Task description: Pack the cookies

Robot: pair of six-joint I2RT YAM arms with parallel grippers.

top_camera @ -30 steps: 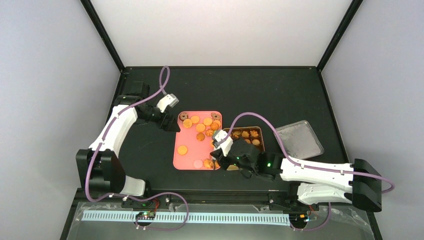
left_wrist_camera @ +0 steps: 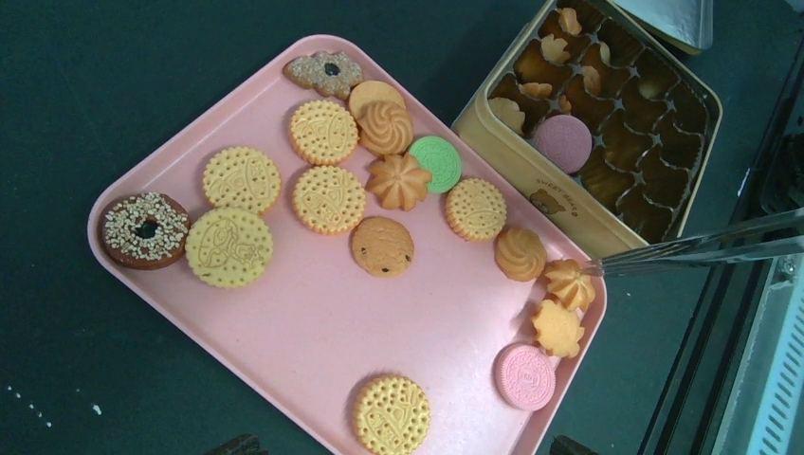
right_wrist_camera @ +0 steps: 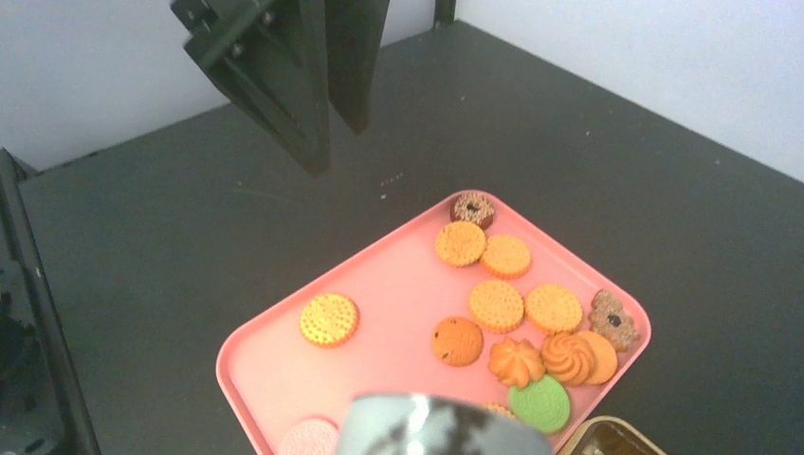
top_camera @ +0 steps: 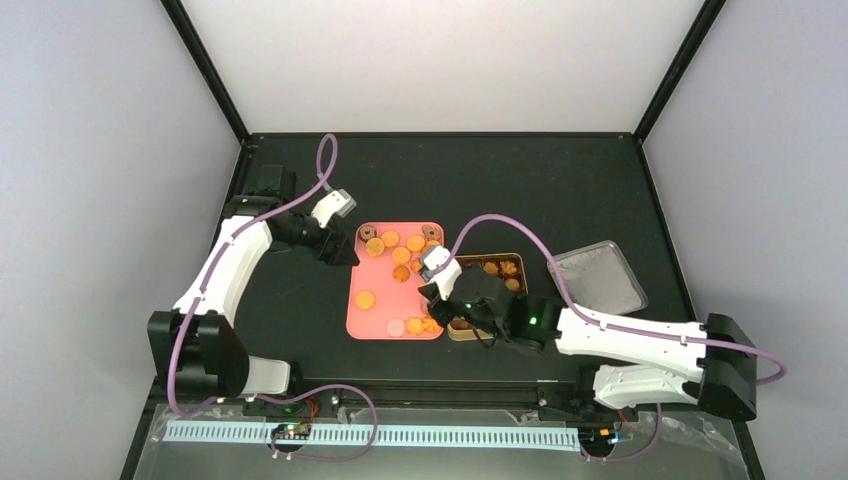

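A pink tray (left_wrist_camera: 417, 313) bears several cookies: round biscuits (left_wrist_camera: 329, 199), a green cookie (left_wrist_camera: 435, 163), a pink cookie (left_wrist_camera: 524, 376) and piped swirls (left_wrist_camera: 520, 253). Beside it stands the gold tin (left_wrist_camera: 531, 180), partly filled; a mauve cookie (left_wrist_camera: 561, 143) sits in one compartment. Silver metal tongs (left_wrist_camera: 702, 251) reach over the tin's corner. Their tip touches a flower cookie (left_wrist_camera: 569, 283) at the tray's edge; whether they pinch it cannot be told. My right gripper (top_camera: 432, 297) is shut on these tongs. Left of the tray, my left gripper (top_camera: 350, 258) is open and empty.
A silver metal lid (top_camera: 600, 278) lies to the right of the tin, under the right arm's tube. Behind the tray the black table (top_camera: 480, 175) is clear. White walls enclose the sides and back.
My right gripper has shifted slightly toward the back of the table, and the right arm's pose has changed a little. The left arm has barely moved. The tray looks unmoved.
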